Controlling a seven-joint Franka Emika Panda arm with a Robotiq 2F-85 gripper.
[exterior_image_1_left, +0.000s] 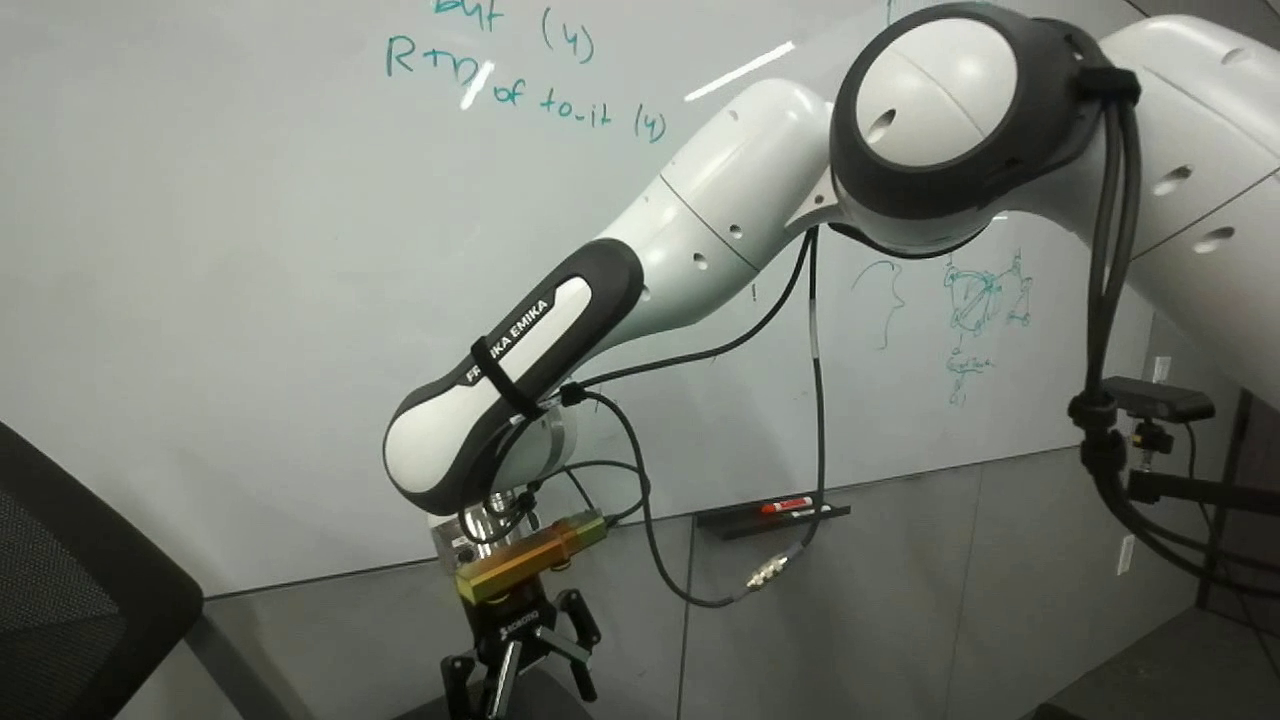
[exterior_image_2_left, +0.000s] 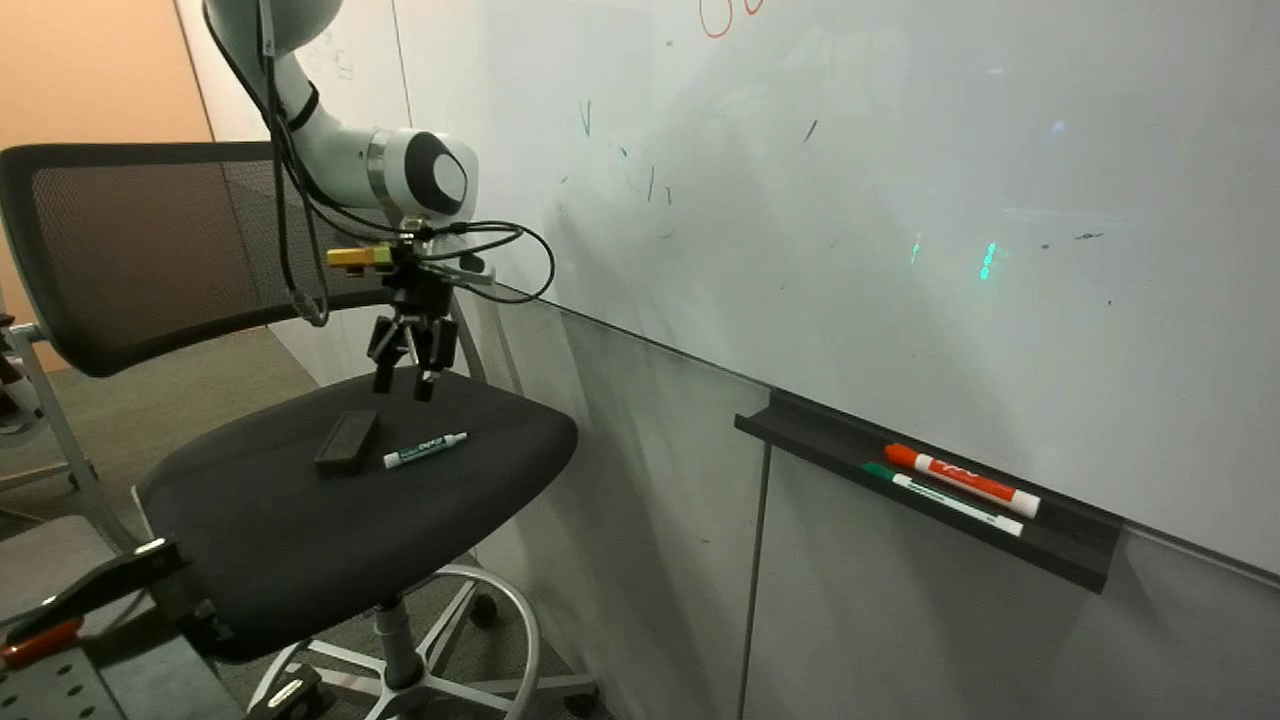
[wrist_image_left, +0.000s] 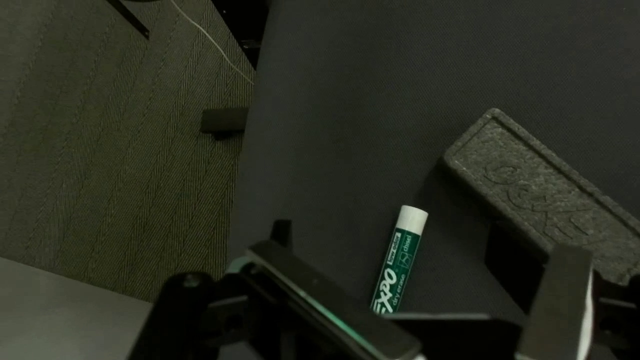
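Above the black chair seat, my gripper hangs open, its fingers pointing down and nothing held between them. On the seat lies a green Expo marker with a white end; its lower part is hidden behind my gripper in the wrist view. Next to it rests a dark grey eraser, set at an angle to the marker, with a gap between the two. In exterior view 2 both the marker and the eraser are below the fingertips. Exterior view 1 cuts off the seat and hides both objects.
A whiteboard covers the wall beside the chair. Its black tray holds a red marker and a green-capped marker. The mesh chair back rises behind the seat. Bare seat surrounds the two objects.
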